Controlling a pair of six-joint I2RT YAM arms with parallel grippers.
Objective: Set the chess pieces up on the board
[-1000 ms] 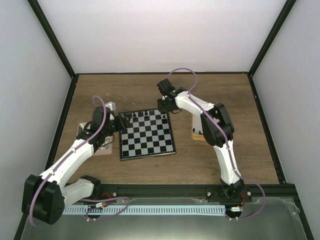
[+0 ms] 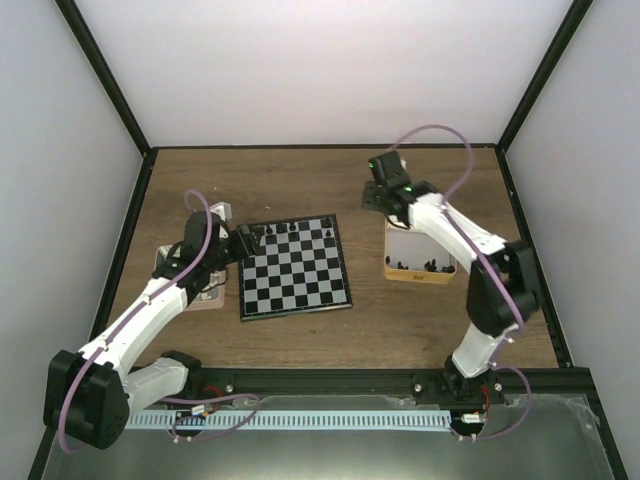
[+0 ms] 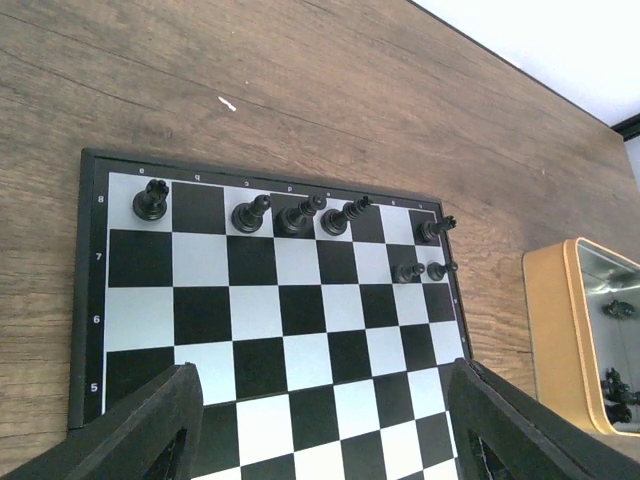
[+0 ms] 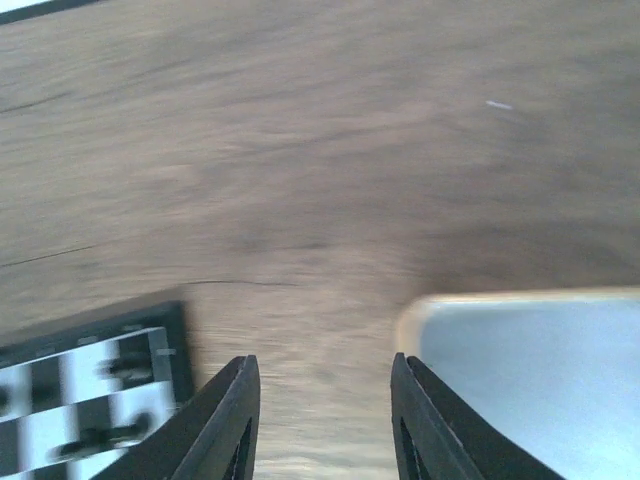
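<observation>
The chessboard [image 2: 295, 280] lies mid-table, with several dark pieces standing along its far rows, such as a pawn [image 3: 150, 203] and a taller piece [image 3: 340, 219]. My left gripper hovers open over the board's left side, nothing between its fingers. My right gripper is open and empty, beside the board's far right corner and at the edge of the tan box [image 2: 418, 277], which holds several dark pieces [image 3: 618, 309].
A pinkish box [image 2: 205, 303] with light contents sits left of the board, partly under my left arm. Bare wood [image 2: 300, 180] lies behind and in front of the board.
My right arm has swung right from the board's far right corner to over the tan box, uncovering that corner. The left arm is unchanged.
</observation>
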